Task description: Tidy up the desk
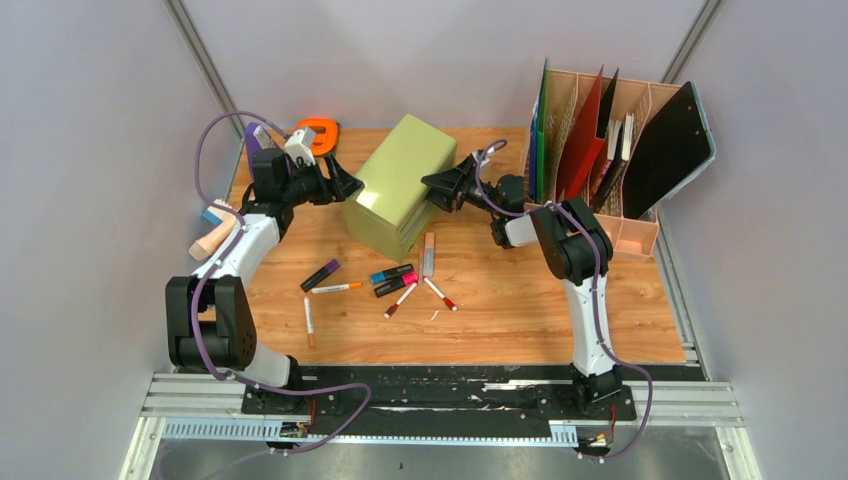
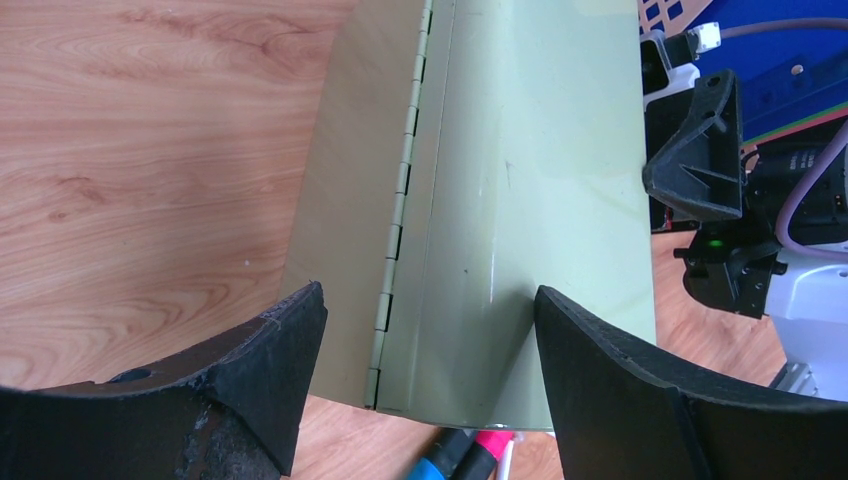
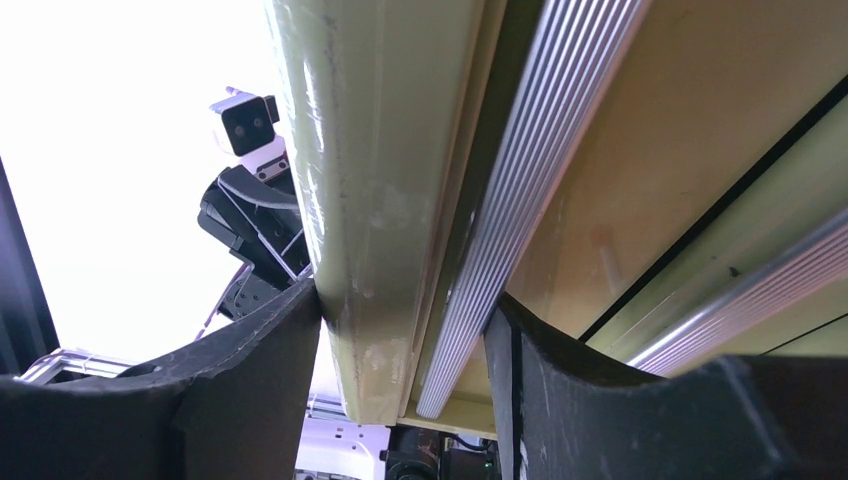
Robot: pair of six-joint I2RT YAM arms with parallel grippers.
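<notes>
A pale green box (image 1: 400, 170) with a hinged edge, seen in the left wrist view, stands slantwise at the middle back of the desk. My left gripper is part open at its near left corner; the box's edge lies between the fingers, and whether both touch is hard to tell. On the right side, my right gripper stands open, its fingers either side of the box's rounded edge and a ribbed metal strip (image 3: 530, 200). Several markers lie in front of the box, among them a black one with a pink cap (image 1: 396, 285) and a purple-capped one (image 1: 320, 275).
A peach file rack (image 1: 634, 238) with upright folders fills the back right. An orange ring-shaped item (image 1: 318, 132) lies at the back left. Bare wood (image 1: 500, 310) stretches across the front right.
</notes>
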